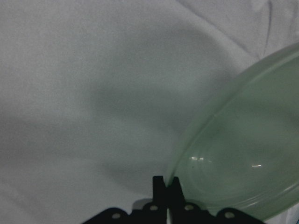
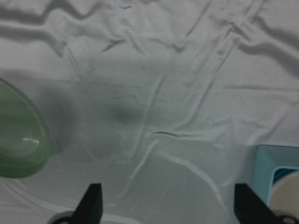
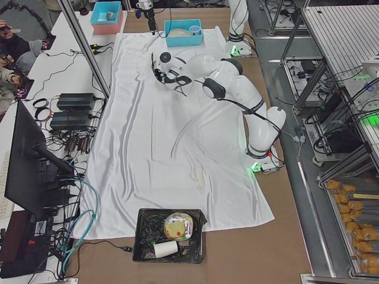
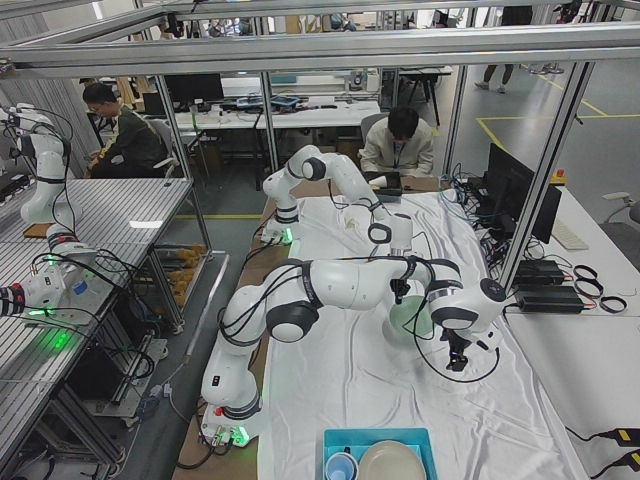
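A translucent green bowl point(image 1: 238, 144) fills the right of the left wrist view, its rim between the shut fingers of my left gripper. In the right wrist view the same bowl point(image 2: 21, 130) is at the left edge, and my right gripper stands open over bare cloth. A light blue bin point(image 2: 268, 156) holding a pale plate point(image 2: 285, 191) is at that view's lower right. In the camera right view the bowl point(image 4: 405, 325) is partly behind an arm.
The blue bin point(image 3: 183, 40) with plate and cup stands at the far end of the white cloth point(image 3: 148, 165). A black tray point(image 3: 142, 236) with items sits at the near end. The middle cloth is mostly clear.
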